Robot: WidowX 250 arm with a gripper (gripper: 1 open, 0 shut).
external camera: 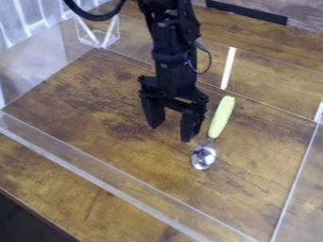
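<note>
My black gripper (173, 121) is low over the wooden table, open, with its two fingers apart and nothing visible between them. To its right lies a silver spoon with a long pale green handle, its bowl toward the front.
The brown wooden table (89, 151) is otherwise bare around the gripper, inside clear plastic edging. A white wire-like frame (98, 33) stands at the back left, and a white strip (229, 68) is at the back right.
</note>
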